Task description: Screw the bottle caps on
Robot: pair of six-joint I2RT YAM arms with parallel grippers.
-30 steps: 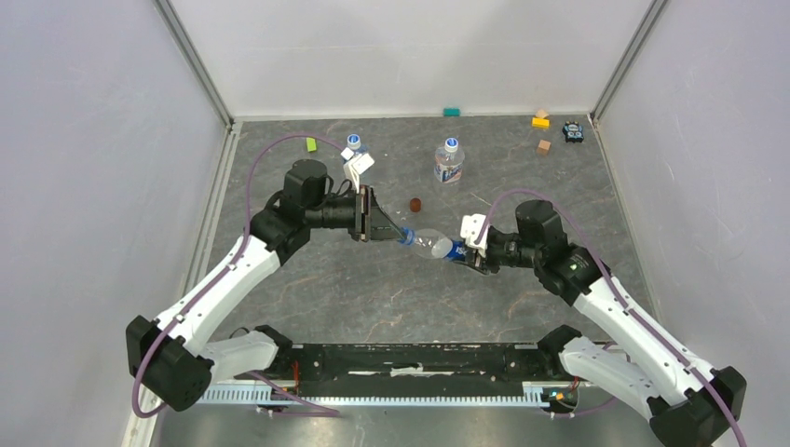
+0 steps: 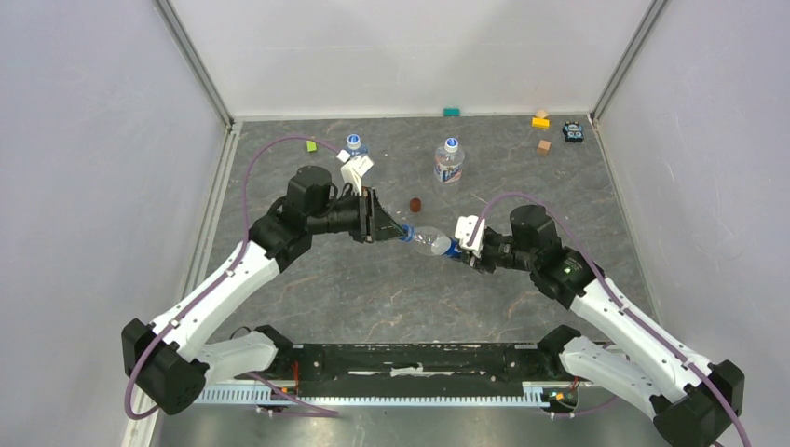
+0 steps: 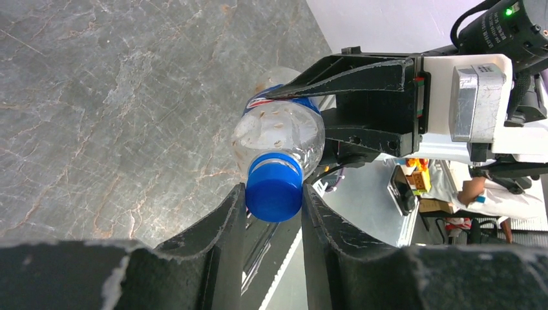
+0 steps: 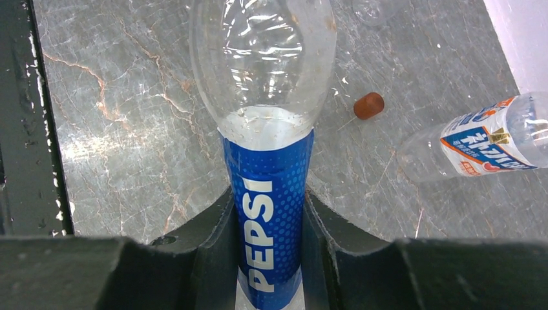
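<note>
A clear Pepsi bottle (image 2: pixel 430 240) (image 4: pixel 265 206) lies horizontally in the air between the arms. My right gripper (image 2: pixel 460 250) is shut on its blue-labelled body. My left gripper (image 2: pixel 401 233) is shut on the blue cap (image 3: pixel 274 192) at the bottle's neck; whether the cap is fully seated cannot be told. A labelled bottle with a cap (image 2: pixel 448 164) (image 4: pixel 486 139) stands at the back centre, and another capped bottle (image 2: pixel 356 149) is behind my left arm, partly hidden.
A brown cylinder (image 2: pixel 415 205) (image 4: pixel 369 105) lies on the floor behind the held bottle. Small blocks (image 2: pixel 540 122) and a toy car (image 2: pixel 573 131) are at the back right, a green block (image 2: pixel 311 146) at the back left. The front centre of the surface is clear.
Both arms have shifted very slightly, with the bottle and cap held between them. The other objects are unmoved.
</note>
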